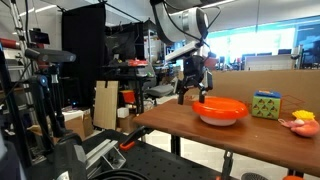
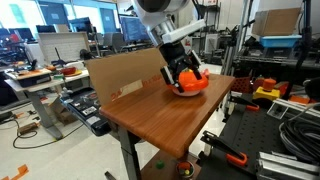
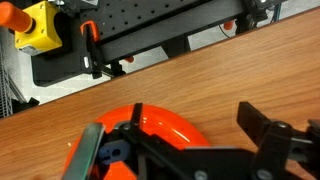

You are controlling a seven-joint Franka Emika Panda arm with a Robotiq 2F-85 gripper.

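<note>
A wide orange-red dish rests on the wooden table, with a paler round base under its rim. From the other side, the same orange-red dish is partly covered by the arm. My gripper points down just above the table, at the dish's left edge in exterior view 1. In the wrist view the gripper has its fingers well apart, with nothing held between them. The orange-red dish shows below and behind the left finger, and bare wood lies toward the right one.
A green and yellow box stands behind the dish, and red and yellow toys lie on the table's right end. A black perforated rail runs along the table edge. The wood toward exterior view 2's camera is clear.
</note>
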